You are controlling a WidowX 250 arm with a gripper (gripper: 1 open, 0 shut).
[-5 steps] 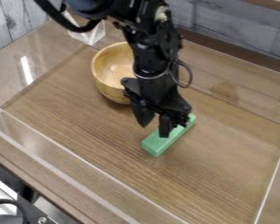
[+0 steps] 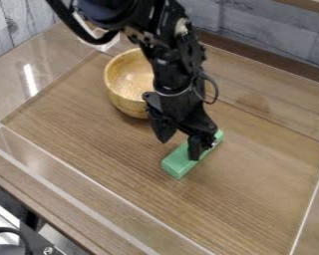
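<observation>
My black gripper (image 2: 181, 133) reaches down from the top of the view, open, its two fingers spread just above and around a green rectangular object (image 2: 183, 163) that lies flat on the wooden table. The right finger is over the upper part of the green object, the left one to its left. Whether either touches it I cannot tell.
A yellow round bowl (image 2: 129, 78) sits behind the arm at the upper left, partly hidden by it. The wooden table (image 2: 69, 159) is otherwise clear around the green object. The table's edges show at the top right and left.
The gripper has shifted slightly and turned over the green object, its right finger now further over it. The green object looks nearly where it was.
</observation>
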